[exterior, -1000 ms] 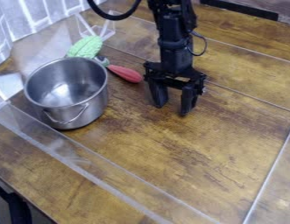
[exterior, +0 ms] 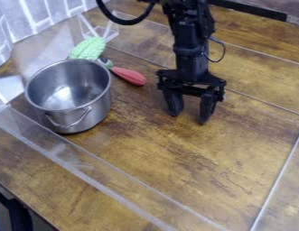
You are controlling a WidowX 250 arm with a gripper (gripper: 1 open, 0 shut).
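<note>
My black gripper [exterior: 191,97] hangs low over the wooden table [exterior: 200,171] near the centre, its fingers pointing down toward the surface. The fingers stand clearly apart, with nothing between them. A steel pot [exterior: 67,95] stands at the left. A red vegetable-like item [exterior: 127,76] lies to the left of the gripper, apart from it, with a pale green corn-like item [exterior: 91,47] behind it.
A white object [exterior: 7,87] sits at the far left edge. The front and right of the table are clear wood, crossed by thin pale seams or strips.
Compared with about a second ago, my gripper has shifted slightly to the right. The pot and the vegetable-like items look unmoved.
</note>
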